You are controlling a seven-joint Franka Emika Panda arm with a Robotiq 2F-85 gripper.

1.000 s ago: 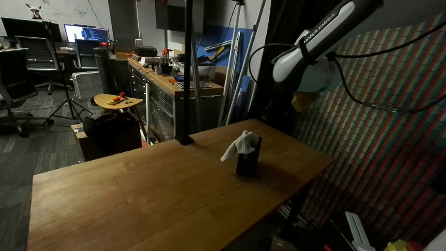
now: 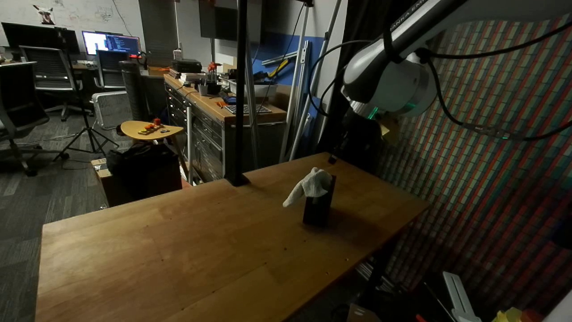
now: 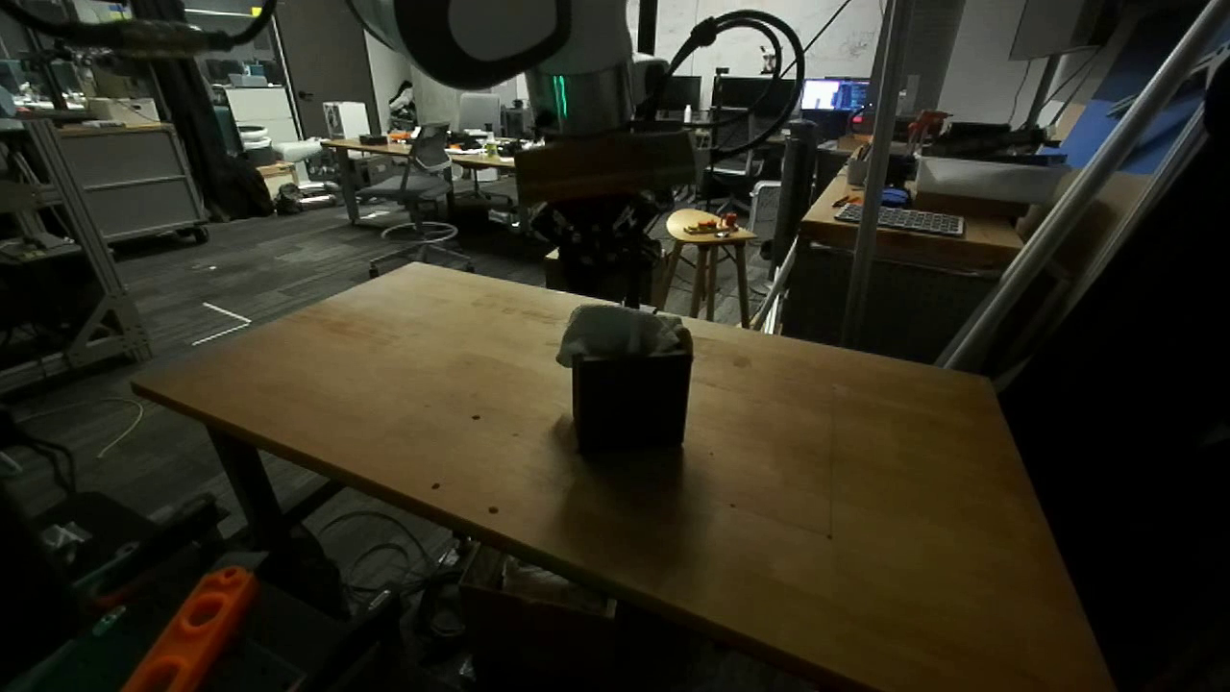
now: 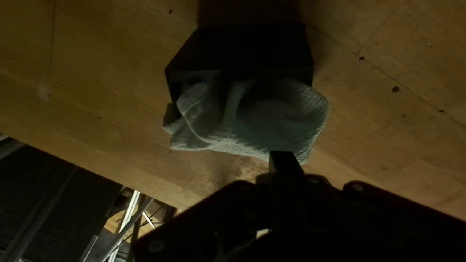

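A pale grey-white cloth (image 2: 313,183) lies draped over the top of a dark, upright box (image 2: 317,211) on the wooden table. In the wrist view the cloth (image 4: 262,124) bulges out of the black box (image 4: 249,48) and hangs over one side. My gripper (image 2: 333,160) hovers beyond the box, apart from the cloth in exterior view 1. Its dark fingertips (image 4: 284,158) are together and overlap the cloth's edge in the wrist view. Nothing shows between them. From exterior view 2 the gripper (image 3: 631,294) appears behind the cloth, partly lost in darkness.
The rest of the table top (image 2: 177,247) is bare. A black upright post (image 2: 239,107) stands at the table's edge, left of the box in exterior view 1. A workbench with clutter (image 2: 230,107) is past that edge. The scene is dim.
In exterior view 1 the arm's wrist has shifted left and tilted, bringing the dark fingertips into sight near the table's far corner. Cloth and box have stayed where they were.
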